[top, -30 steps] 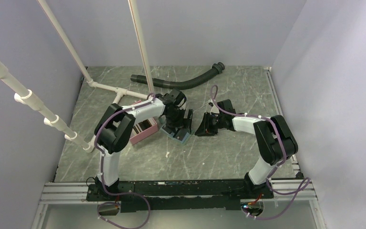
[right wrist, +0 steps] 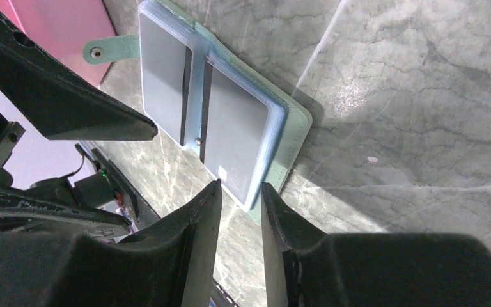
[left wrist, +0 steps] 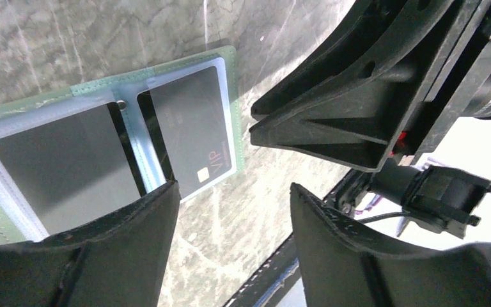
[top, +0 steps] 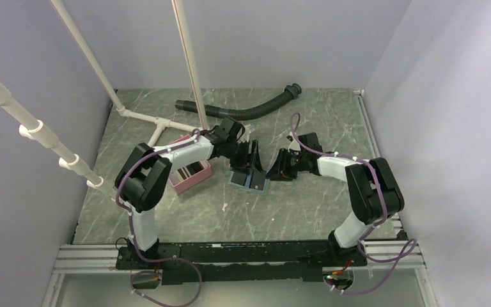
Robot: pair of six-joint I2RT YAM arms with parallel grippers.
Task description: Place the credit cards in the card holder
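A pale green-blue card holder [top: 248,182] lies unfolded on the table between the two arms. In the left wrist view, each half of the card holder [left wrist: 142,142] shows a dark grey card behind its clear window; the right card [left wrist: 198,118] reads VIP. Above the holder's right side, my left gripper [top: 254,163] is open, with nothing between its fingers. Close by on the right, my right gripper [top: 277,171] is open by a narrow gap. In the right wrist view, its fingertips [right wrist: 214,195] appear near the holder's lower right corner; contact cannot be told.
A pink box [top: 194,182] with several cards stands to the left, partly under the left arm. Behind lies a black corrugated hose [top: 243,114], and white pipes [top: 144,118] stand at the back left. The front table is clear. Both grippers are close together.
The card holder has shifted to the right and turned slightly. My left gripper's fingers have moved a little right and up, and the right arm has shifted slightly right.
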